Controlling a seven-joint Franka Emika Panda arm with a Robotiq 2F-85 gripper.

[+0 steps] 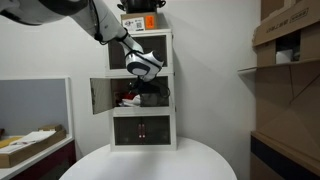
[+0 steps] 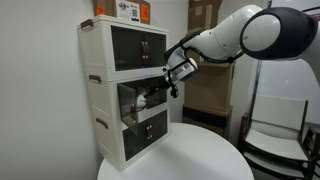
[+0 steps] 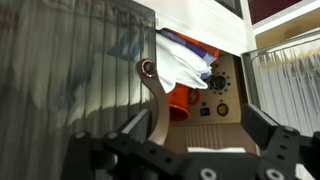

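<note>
A white cabinet [image 1: 174, 110] with three tiers of dark see-through doors stands at the edge of the round table. In its middle tier the left door [image 1: 101, 95] is swung out, showing red and white contents [image 1: 128, 100]. My gripper is open before this tier, with nothing visible gripped. From the wrist, a brown curved handle [image 3: 157, 100] on a see-through door lies near the left finger. Between the door panels show white cloth [image 3: 178, 65], an orange item [image 3: 178, 102] and a brown box [image 3: 222, 95]. Exact contact with the handle cannot be judged.
The upper doors [image 2: 135, 46] and lower doors [image 2: 146, 135] are closed. Boxes [image 2: 132, 12] sit on top of the cabinet. The white round table [image 1: 150, 165] is bare. Cardboard [image 1: 288, 95] stands to the right, and a white chair [image 2: 275, 135] is behind the arm.
</note>
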